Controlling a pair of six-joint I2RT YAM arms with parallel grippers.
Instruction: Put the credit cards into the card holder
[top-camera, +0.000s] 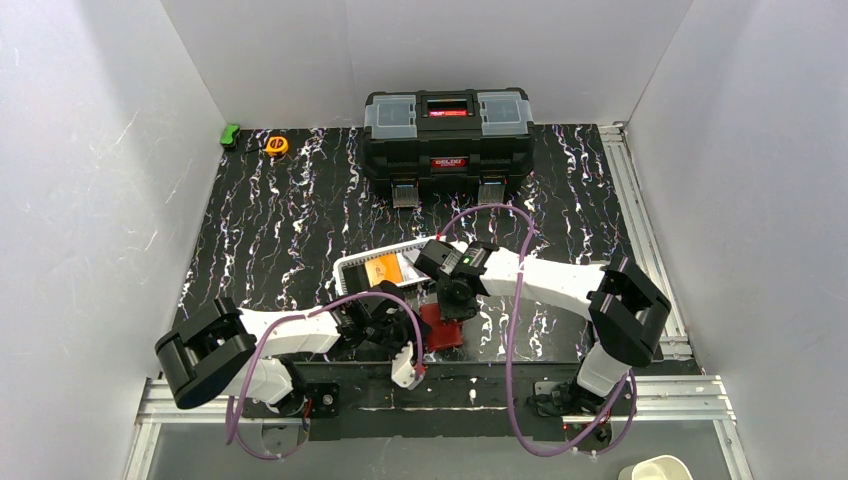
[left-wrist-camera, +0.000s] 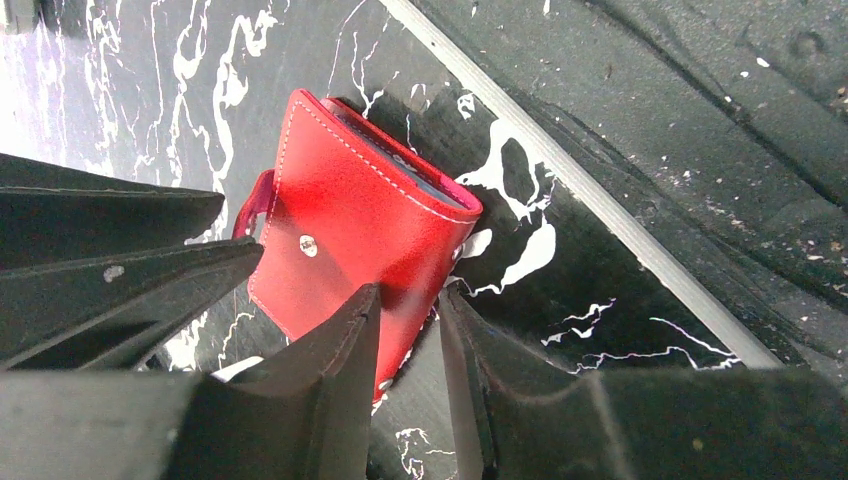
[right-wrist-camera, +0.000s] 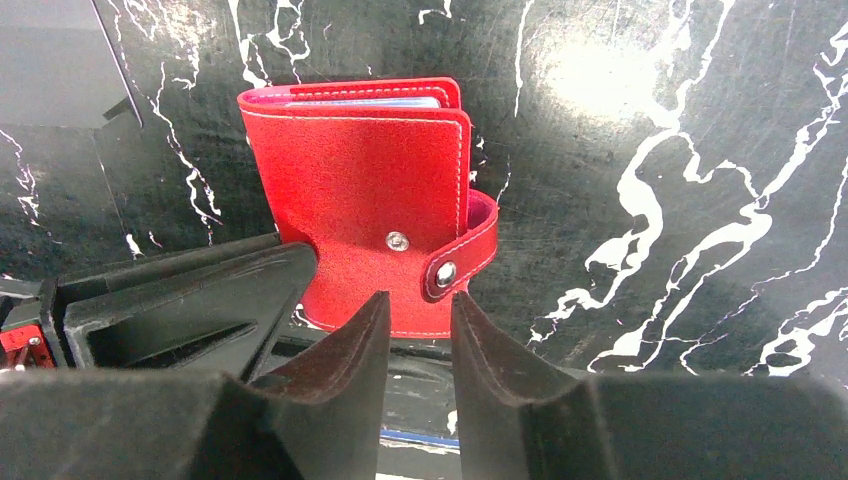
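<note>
The red card holder (top-camera: 443, 336) lies near the table's front edge, between my two grippers. Its strap and snap (right-wrist-camera: 445, 272) are unfastened, and a bluish edge (right-wrist-camera: 385, 102) shows in its top opening. My left gripper is partly open at one side edge of the holder, one fingertip overlapping the red face in its view. Over the holder's lower part in the right wrist view, my right gripper is partly open too, with red leather visible between and beyond its fingertips. Whether either touches the leather I cannot tell. An orange card (top-camera: 383, 269) sits in a white tray.
The white tray (top-camera: 338, 275) stands just behind the arms, with dark and pale cards beside the orange one. A black toolbox (top-camera: 447, 150) is at the back. An orange tape measure (top-camera: 277, 146) is back left. The grippers work very close together.
</note>
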